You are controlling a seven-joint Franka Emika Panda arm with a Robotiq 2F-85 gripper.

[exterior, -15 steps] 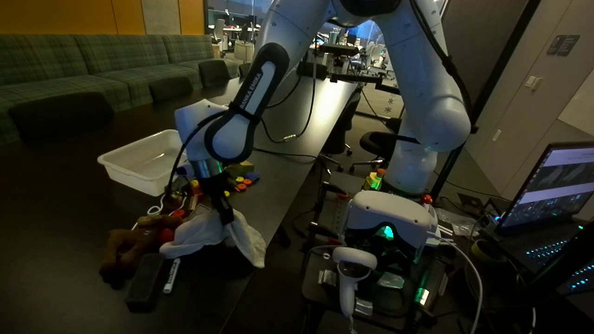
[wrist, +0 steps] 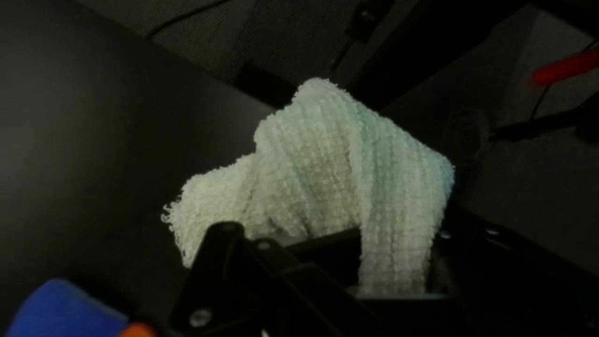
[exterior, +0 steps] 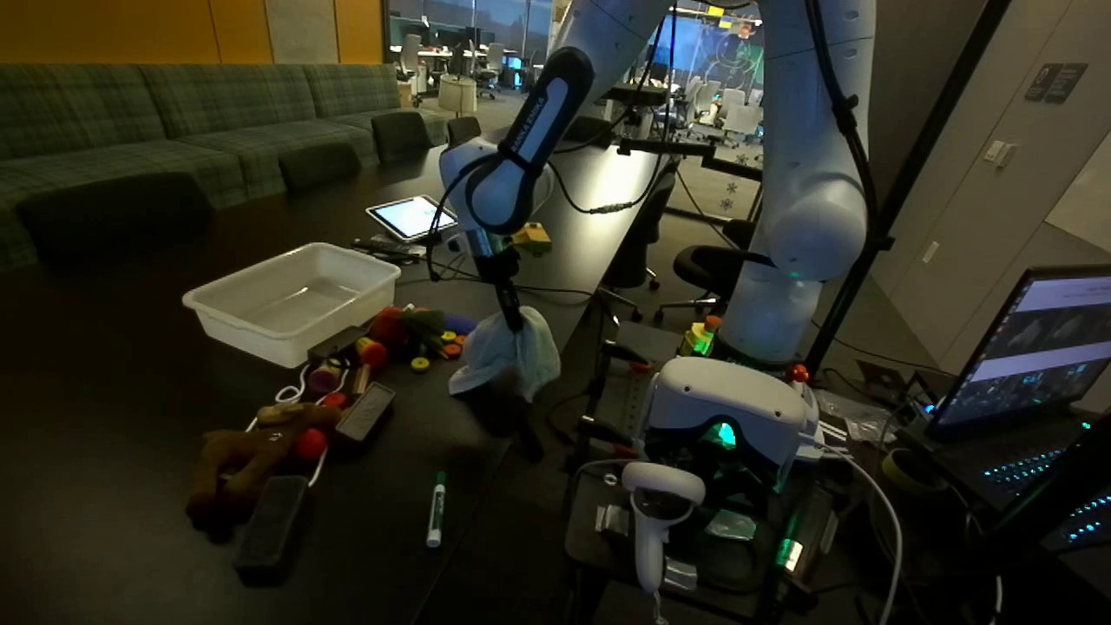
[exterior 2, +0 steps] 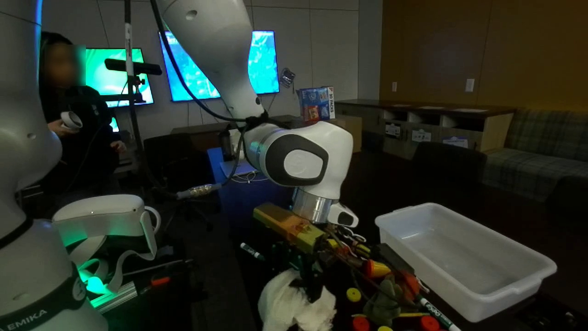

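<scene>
A white ribbed cloth (exterior: 533,359) hangs bunched from my gripper (exterior: 516,326), which is shut on a fold of it above the table's edge. The wrist view shows the cloth (wrist: 320,163) draped around and over the dark fingers (wrist: 331,252), hiding part of them. In the second exterior view the cloth (exterior 2: 295,306) hangs low at the bottom, below the hand.
An empty white tub (exterior: 234,318) stands on the table's left. Several toys, a brown plush (exterior: 245,463), a grey block (exterior: 364,413) and a black block (exterior: 272,526) lie in front of it. A green-capped marker (exterior: 435,510) lies alone; bare table surrounds it.
My gripper has carried the cloth right and farther back, off the toys and grey block to the table's edge. The marker now lies farther right, away from the black block.
</scene>
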